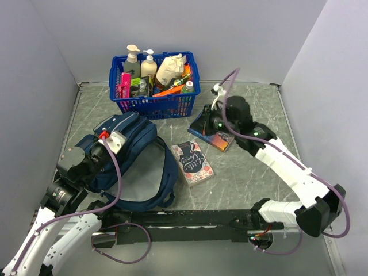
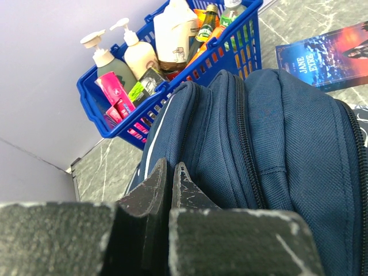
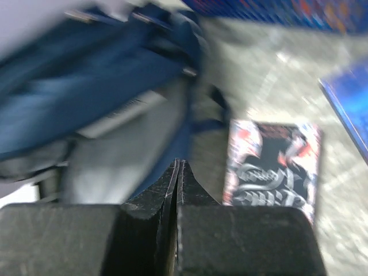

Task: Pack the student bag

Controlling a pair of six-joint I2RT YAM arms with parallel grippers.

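My left gripper is shut on the navy backpack [image 2: 305, 167], pinching fabric at its upper part; in the top view the bag lies open at the left, grey lining showing. My right gripper is shut with nothing visible between its fingers, raised above the floor right of the bag. A book with a pink floral cover [image 1: 196, 163] lies flat beside the bag. Behind it, a blue Jane Eyre book [image 2: 305, 60] lies partly hidden under the right arm in the top view. The right wrist view is blurred.
A blue basket [image 1: 155, 105] at the back holds pump bottles, boxes, a cream pouch and smaller bottles. Grey marble floor [image 1: 259, 178] is clear at the right. Walls enclose the back and both sides.
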